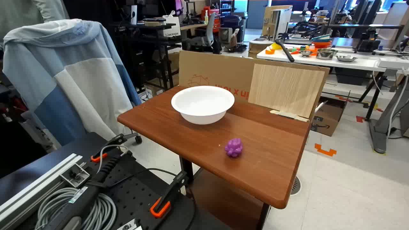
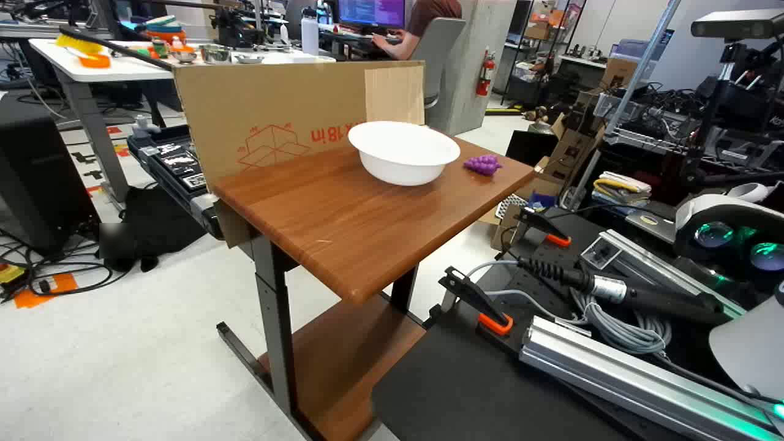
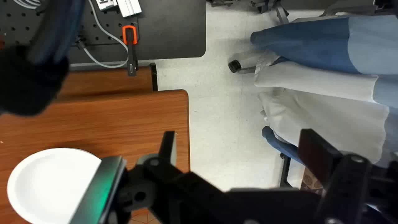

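Observation:
A white bowl [image 1: 203,103] stands upright on the brown table [image 1: 268,138], and nothing shows inside it. To one side of it, apart from it, lies a bunch of purple toy grapes [image 1: 234,147]; exterior view 2 shows the same grapes [image 2: 482,165] just beyond the bowl [image 2: 404,152]. In the wrist view my gripper is open, its fingers wide apart with only the floor and the table's edge below. The bowl [image 3: 52,184] lies to the left of the fingers there, partly covered by the gripper's body. Neither exterior view shows the gripper.
A cardboard sheet [image 1: 216,72] and a wooden board [image 1: 287,90] stand along the table's back edge. A black bench [image 2: 470,375] with clamps, cables and metal rails is close to the front. A cloth-draped chair [image 1: 73,76] stands beside the table. Much of the tabletop is bare.

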